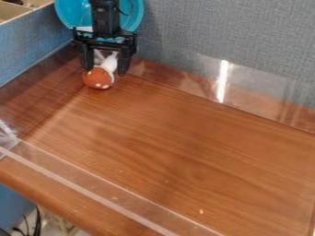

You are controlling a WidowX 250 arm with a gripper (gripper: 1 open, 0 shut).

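My gripper (106, 53) hangs at the back left of the wooden table, over an orange-and-white object (99, 77), perhaps a toy, which rests on the table with its white part reaching up between the fingers. I cannot tell whether the fingers are closed on it. A turquoise round dish (76, 13) is partly hidden behind the arm.
Padded walls (227, 37) border the back and left. A clear plastic item (5, 136) sits at the left edge. The middle and right of the table (185, 157) are clear.
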